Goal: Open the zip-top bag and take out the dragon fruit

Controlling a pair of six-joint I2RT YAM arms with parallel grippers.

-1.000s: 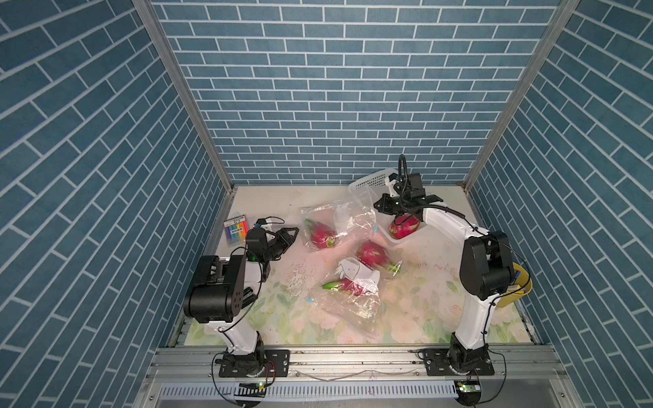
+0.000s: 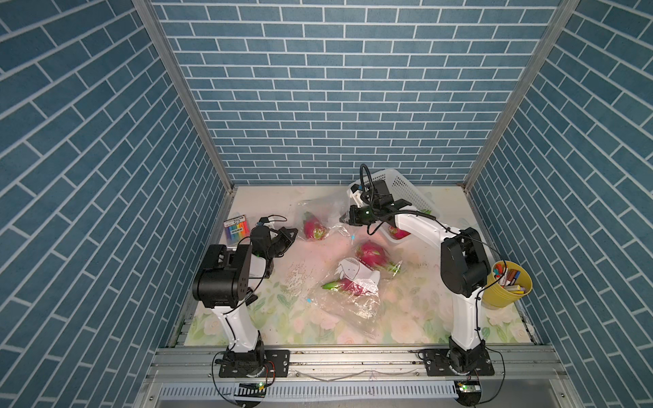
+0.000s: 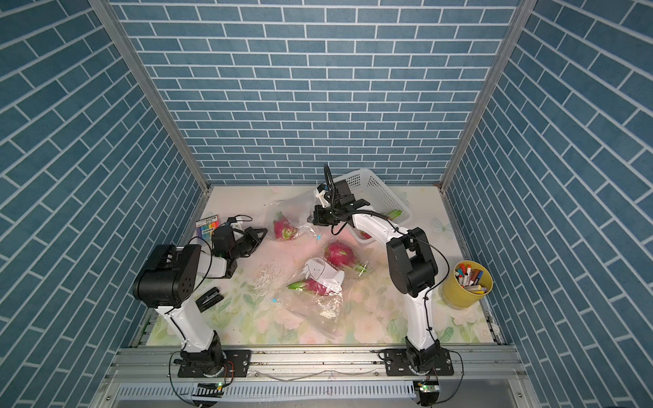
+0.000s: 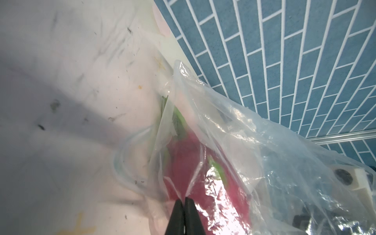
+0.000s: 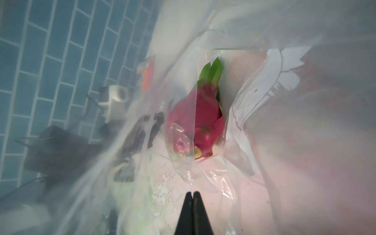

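Note:
A clear zip bag with a dragon fruit in it lies at the back centre. Right gripper is shut at the bag's right end; the right wrist view looks through plastic at the fruit, with nothing clearly seen between the fingers. Left gripper is shut at the bag's left side; in the left wrist view its fingertips sit against plastic over the fruit. Whether either holds plastic is unclear.
More bagged dragon fruits lie in front centre. A white basket with fruit stands at back right, a yellow pen cup at front right, a colour marker pack at left.
My right gripper has moved left and slightly down from over the basket. The bag has shifted left. The left arm moved slightly right.

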